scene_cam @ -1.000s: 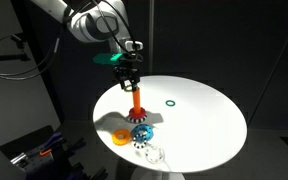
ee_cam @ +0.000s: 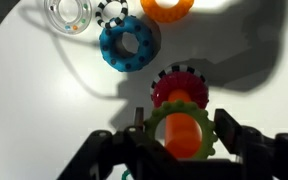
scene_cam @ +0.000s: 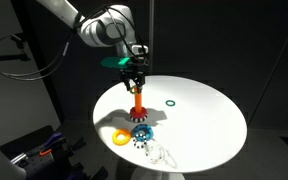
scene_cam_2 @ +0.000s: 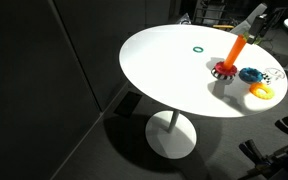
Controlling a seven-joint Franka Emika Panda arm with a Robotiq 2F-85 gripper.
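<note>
An orange post (scene_cam: 138,103) stands on the white table with a red ring (ee_cam: 180,82), edged in black and white, around its base. In the second exterior view the post (scene_cam_2: 236,52) looks tilted. My gripper is at the post's top, shut on a yellow-green ring (ee_cam: 208,131), with fingers (ee_cam: 221,118) on either side of it. Orange shows through the ring's hole in the wrist view. I cannot tell whether the ring is around the post's tip or just above it.
A blue ring (scene_cam: 141,131), an orange ring (scene_cam: 121,137), a clear ring (ee_cam: 69,14) and a black-and-white ring (ee_cam: 111,12) lie near the post. A thin green ring (scene_cam: 170,103) lies apart. The table's right side (scene_cam: 209,125) is clear.
The arm has shifted slightly to the right in the first exterior view, staying at the post's top. The yellow-green ring is still in the gripper.
</note>
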